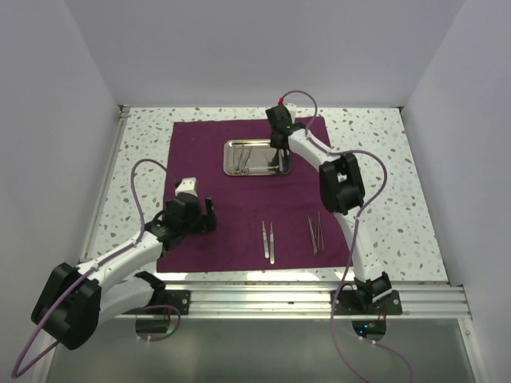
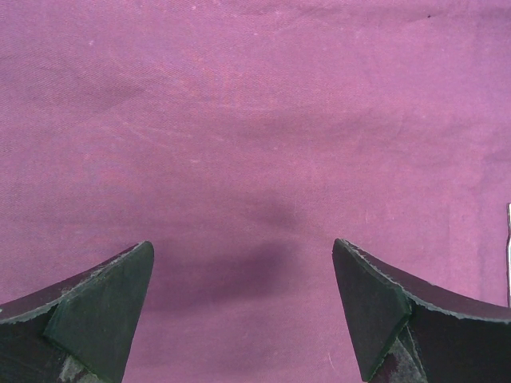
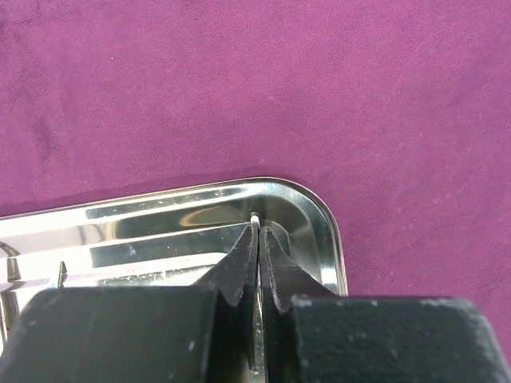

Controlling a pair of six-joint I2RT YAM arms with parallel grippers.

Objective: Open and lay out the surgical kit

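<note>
The steel tray holds several instruments on the purple cloth. My right gripper is over its right end; in the right wrist view its fingertips are together at a thin silver instrument near the tray's corner. Whether they grasp it is unclear. My left gripper stands open over bare cloth at lower left, nothing between its fingers.
Two slim instruments lie at the lower middle of the cloth, with several more to their right. The cloth's middle and upper left are clear.
</note>
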